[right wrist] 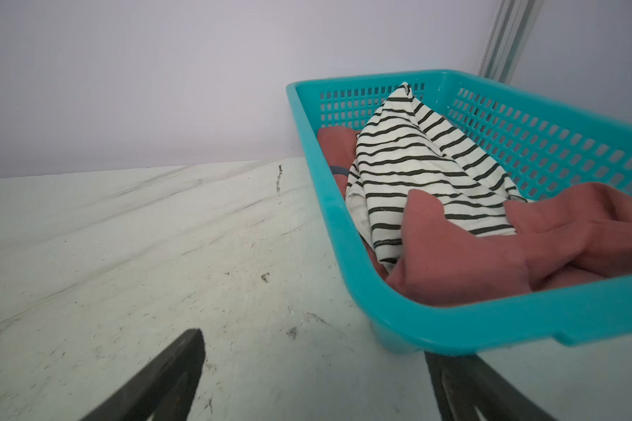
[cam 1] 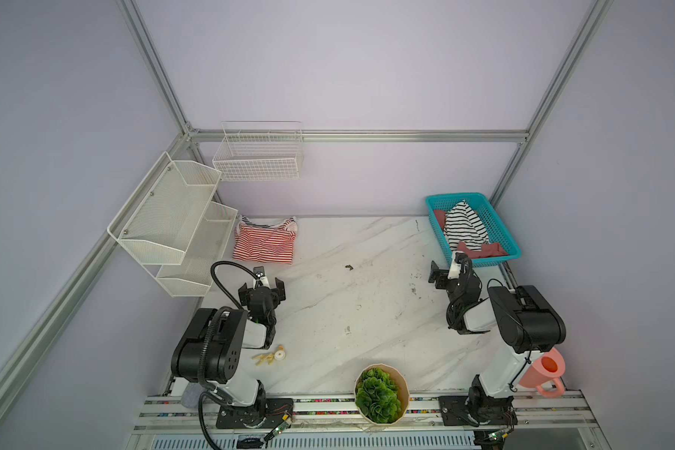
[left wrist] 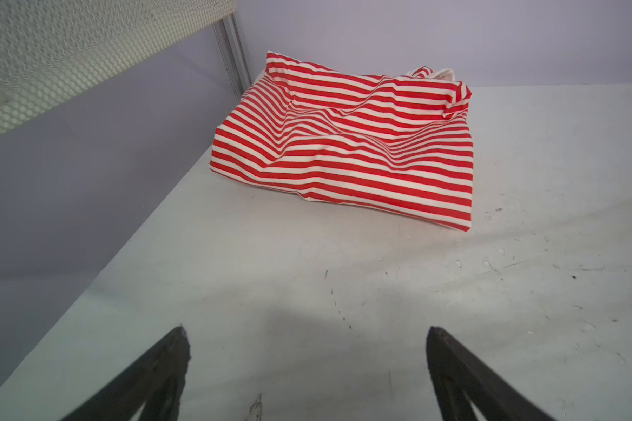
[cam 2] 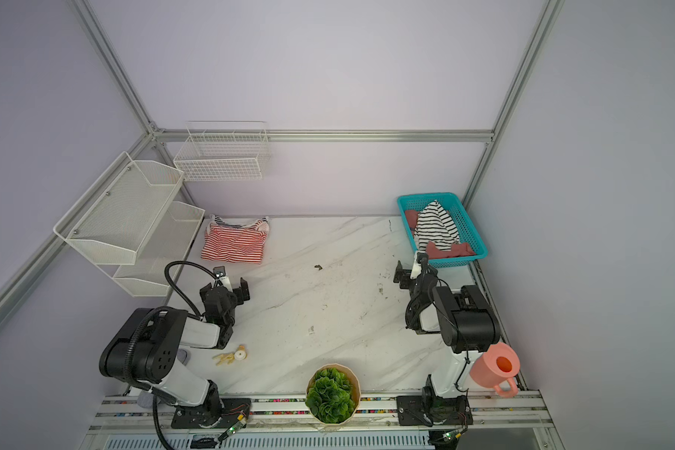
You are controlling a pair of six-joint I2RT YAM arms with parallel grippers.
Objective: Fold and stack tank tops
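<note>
A red-and-white striped top (left wrist: pixel 372 140) lies folded at the table's back left, with some black-and-white striped cloth (cam 1: pixel 253 222) showing along its far edge. The teal basket (right wrist: pixel 337 245) at the back right holds a black-and-white striped garment (right wrist: pixel 414 168) and dusty-red cloth (right wrist: pixel 463 259). My left gripper is open above bare table, in front of the red striped top and apart from it. Just left of the basket's near corner, my right gripper also stands open, nothing between its fingers. How many garments the basket holds is hidden.
White mesh shelves (cam 1: pixel 174 217) stand along the left side, and a wire basket (cam 1: pixel 258 157) hangs on the back wall. A pot with a green plant (cam 1: pixel 379 395) is at the front edge, a small tan item (cam 1: pixel 271 354) near the left arm, a pink mug (cam 1: pixel 545 372) front right. Mid-table is clear.
</note>
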